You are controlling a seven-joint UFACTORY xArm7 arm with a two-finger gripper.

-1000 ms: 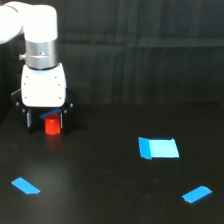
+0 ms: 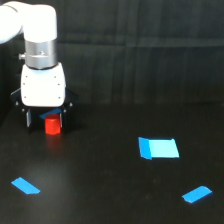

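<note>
A small red block (image 2: 53, 125) rests on the dark tabletop at the left. Above it hangs the white hand of my gripper (image 2: 47, 119), pointing down. Its dark fingers appear spread wide, one to the left of the block and the other to its right, so the fingers look open. Whether either fingertip touches the block cannot be made out against the black background.
Blue tape shows behind the block. A pale blue square (image 2: 163, 148) with a darker blue strip (image 2: 145, 148) lies right of centre. Blue tape pieces mark the front left (image 2: 25, 186) and front right (image 2: 196, 194). The middle is clear.
</note>
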